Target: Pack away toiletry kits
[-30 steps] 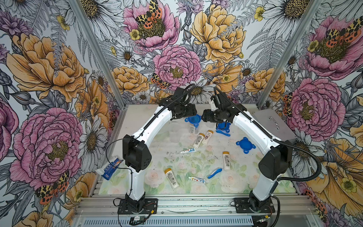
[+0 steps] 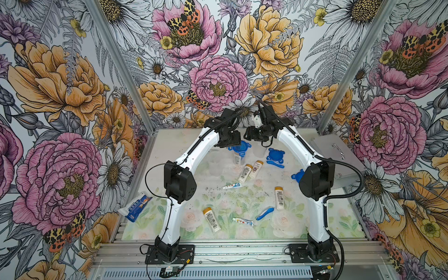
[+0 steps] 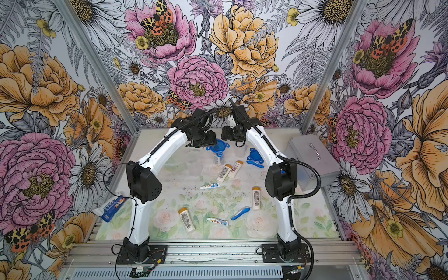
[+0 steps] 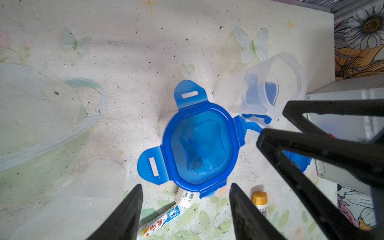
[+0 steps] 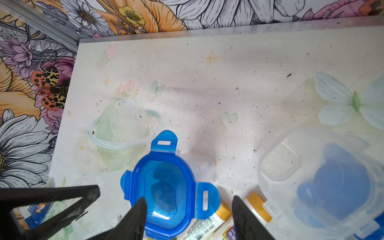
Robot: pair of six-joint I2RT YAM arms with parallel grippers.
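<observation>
A clear container with a blue tabbed lid (image 4: 200, 146) stands at the back middle, with both grippers over it. My left gripper is open above it, nothing between its fingertips; my right gripper is also open over the lid, apparently not touching it. An empty clear container (image 5: 300, 176) is beside it. A blue lid and toothbrush piece (image 2: 275, 158) lie to the right, another blue lid (image 2: 296, 176) further right. Bottles (image 2: 245, 172), toothpaste tubes (image 2: 242, 221) and a blue toothbrush case (image 2: 264, 213) lie scattered on the table.
A blue packet (image 2: 137, 207) lies at the left edge. A grey metal box (image 2: 338, 158) stands at the right. Both arms lean in close together over the back middle; the back left of the table is clear.
Both arms have swung inward and raised, bringing the grippers closer together over the blue-lidded container. The right arm now hides part of the rightmost lid. Table items have not visibly moved.
</observation>
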